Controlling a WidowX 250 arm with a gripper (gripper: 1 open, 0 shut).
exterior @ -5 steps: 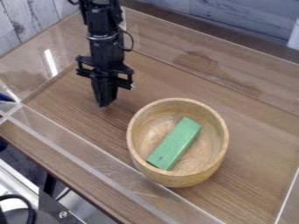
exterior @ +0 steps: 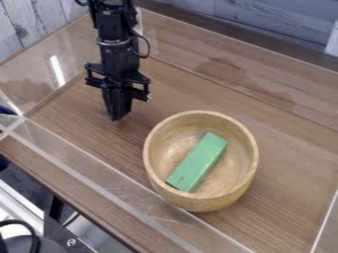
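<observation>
The black gripper (exterior: 118, 107) hangs low over the wooden table at the left of the middle, its fingers pointing down and close together, with nothing visible between them. To its lower right stands a round tan bowl (exterior: 236, 181), and a green rectangular block (exterior: 197, 161) lies tilted diagonally inside it.
The wooden table (exterior: 264, 79) is clear behind and to the right of the bowl, and also around the gripper. A clear edge strip runs along the lower left, with black cables at the bottom left corner.
</observation>
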